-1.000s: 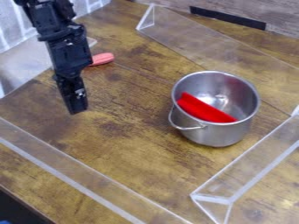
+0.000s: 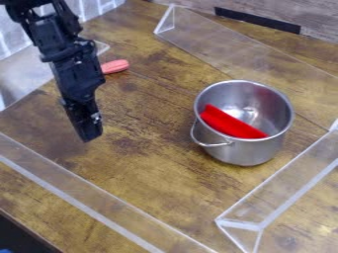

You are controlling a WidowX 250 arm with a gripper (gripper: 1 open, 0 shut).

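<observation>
My black gripper point(image 2: 87, 127) hangs low over the wooden table at the left, its fingers shut with nothing seen between them. Behind it lies a small pink object point(image 2: 114, 66), partly near the arm. On the right stands a steel pot point(image 2: 242, 149) with a wire handle, holding a long red object point(image 2: 227, 123).
Clear plastic rails edge the work area, at the lower left, the upper right point(image 2: 211, 44) and the lower right point(image 2: 264, 198). A translucent surface lies at the upper left behind the arm. The middle of the wooden table point(image 2: 158, 188) is clear.
The gripper has moved slightly down and toward the viewer, staying at the left. The pot and the pink object have not moved.
</observation>
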